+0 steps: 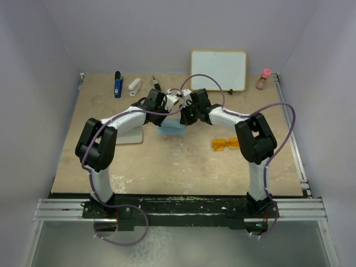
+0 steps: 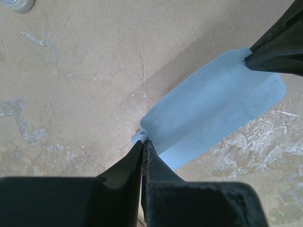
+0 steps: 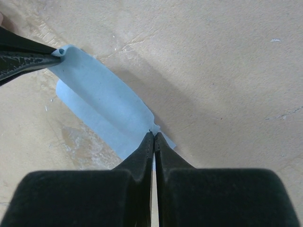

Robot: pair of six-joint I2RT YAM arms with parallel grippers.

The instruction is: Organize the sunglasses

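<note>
A light blue cloth point(image 1: 171, 131) lies at the middle of the table, its far side raised and partly doubled over the near strip. My left gripper is shut on one corner of it, a small crumpled tuft showing at the fingertips. At the other corner, my right gripper is shut with the cloth's edge pinched at its tips. Between the two grippers the flap of cloth point(image 2: 203, 97) stretches nearly straight. I cannot make out any sunglasses for certain.
An orange bow-shaped item point(image 1: 225, 144) lies to the right. A white pad point(image 1: 130, 137) sits left, partly under the left arm. Along the back stand a blue item point(image 1: 118, 85), a white item point(image 1: 134, 84), a whiteboard point(image 1: 218, 68) and a pink-capped jar point(image 1: 263, 79). The front is clear.
</note>
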